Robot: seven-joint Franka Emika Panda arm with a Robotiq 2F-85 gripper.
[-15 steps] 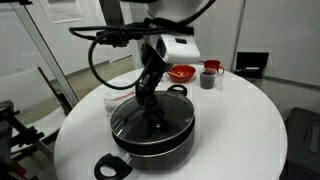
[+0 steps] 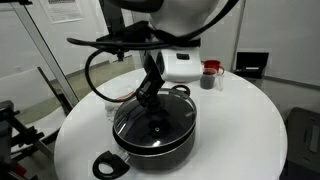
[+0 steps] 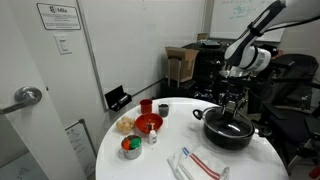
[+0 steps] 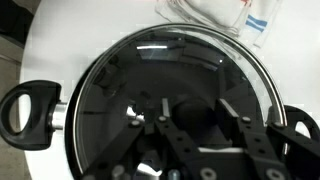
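A glass lid with a silver rim covers the black pot on the white table. At the lid's centre is a round black knob. My gripper comes down over this knob, its fingers on either side, and appears shut on it. In exterior view 2 the lid lies over the pot, and any small gap between them is hard to make out. The pot's black handle sticks out at the left of the wrist view.
White-and-blue cloth lies beside the pot. Further off stand a red bowl, a container of small items, a small bottle and mugs. Bare table extends to the pot's right in exterior view 1.
In exterior view 1 the arm has come lower and nearer the camera, hiding the red bowl behind it. The lid has shifted slightly to the right; the pot looks almost unmoved.
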